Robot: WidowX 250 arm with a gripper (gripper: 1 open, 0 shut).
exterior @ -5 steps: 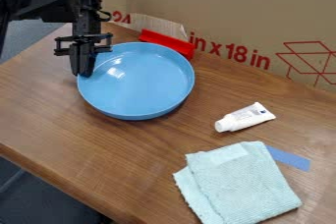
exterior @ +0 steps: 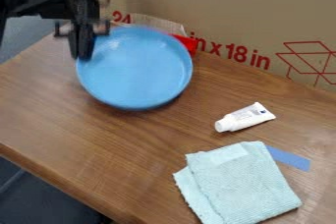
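A blue plate (exterior: 136, 71) is at the upper left of the wooden table, raised at a slight tilt, its left rim at my gripper (exterior: 82, 43). The gripper is dark and blurred, pointing down over that rim; it looks shut, though whether the thin rim is between its fingers is hard to tell.
A white tube (exterior: 243, 117) lies right of the plate. A folded pale cloth (exterior: 237, 184) sits at the front right beside a blue strip (exterior: 292, 158). A red object (exterior: 187, 43) is behind the plate, against a cardboard box (exterior: 250, 22). The front left table is clear.
My gripper has moved upward, and the plate has shifted up with it, most on its left side. The tube and cloth are unchanged.
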